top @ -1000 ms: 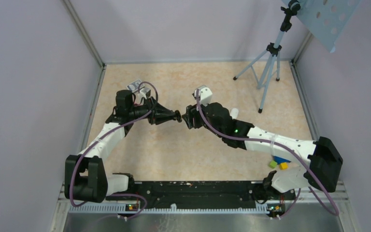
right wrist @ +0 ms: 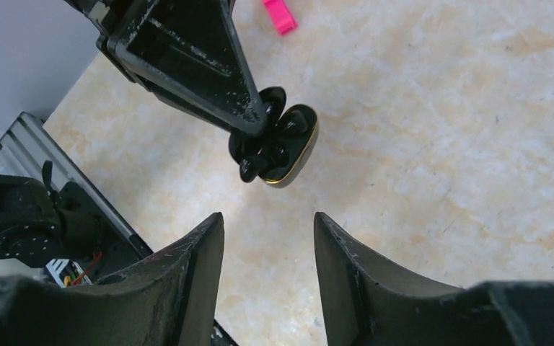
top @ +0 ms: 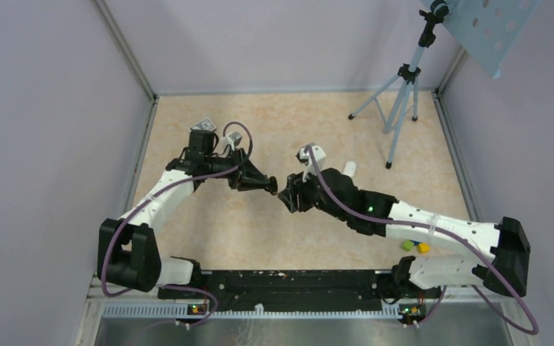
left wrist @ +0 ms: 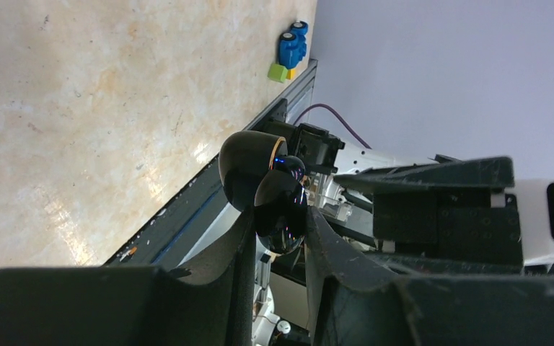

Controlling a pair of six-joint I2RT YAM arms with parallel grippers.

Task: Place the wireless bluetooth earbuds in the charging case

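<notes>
My left gripper is shut on the black charging case, which has a gold rim and hangs above the table in the middle. In the right wrist view the case's lid is up and dark glossy pieces show in it; whether both earbuds are fully seated I cannot tell. In the left wrist view a glossy earbud shows at the fingertips, against the case. My right gripper stands open just right of the case, with nothing between its fingers.
Blue toy, green block and yellow block lie at the front right. A pink block shows in the right wrist view. A tripod stands at the back right. The table is otherwise clear at the front.
My left gripper has moved right and toward the front with the case. The right arm has shifted right and toward the front.
</notes>
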